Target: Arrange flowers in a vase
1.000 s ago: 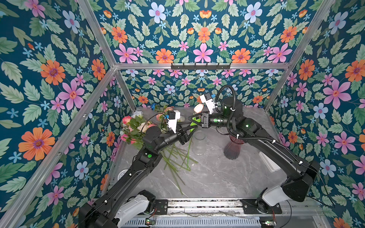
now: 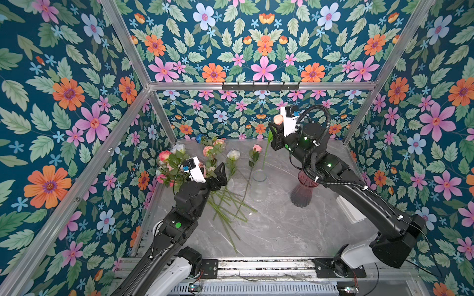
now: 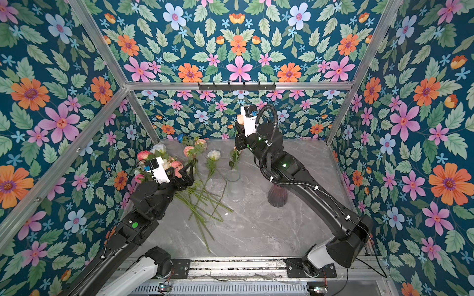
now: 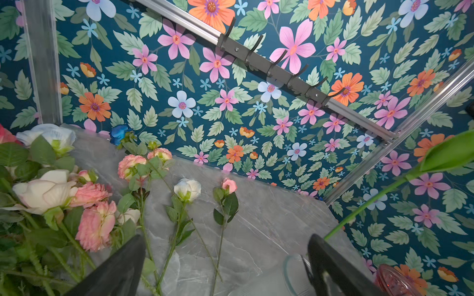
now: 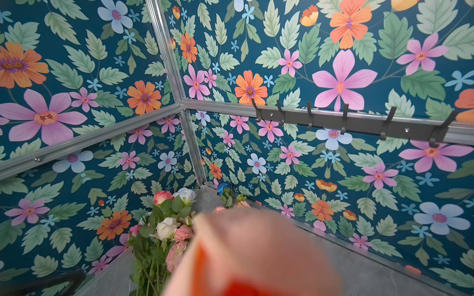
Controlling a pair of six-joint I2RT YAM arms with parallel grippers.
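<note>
A pale peach flower (image 2: 278,120) stands high at the back, my right gripper (image 2: 274,139) shut on its thin green stem (image 4: 365,204). In the right wrist view the blurred bloom (image 5: 261,256) hides the fingers. The stem hangs toward the rim of a clear glass vase (image 2: 259,176); whether its end is inside, I cannot tell. Left of that vase, my left gripper (image 2: 220,180) is open and empty above the flowers, its fingers (image 4: 116,266) wide apart. Pink and white roses (image 4: 93,222) lie bunched at the left, stems toward the front. Between bunch and vase lie a white rose (image 4: 187,189) and a small pink rose (image 4: 228,185).
A ribbed maroon vase (image 2: 302,193) stands right of the clear one, partly under my right arm. A white flat object (image 2: 350,209) lies by that arm. A blue flower (image 4: 118,133) is at the back left. Bare tabletop (image 2: 291,234) shows at the front.
My right gripper has risen and moved back with the peach flower, turning its stem near upright. My left gripper, then close to my right one, has drawn away left and stands open.
</note>
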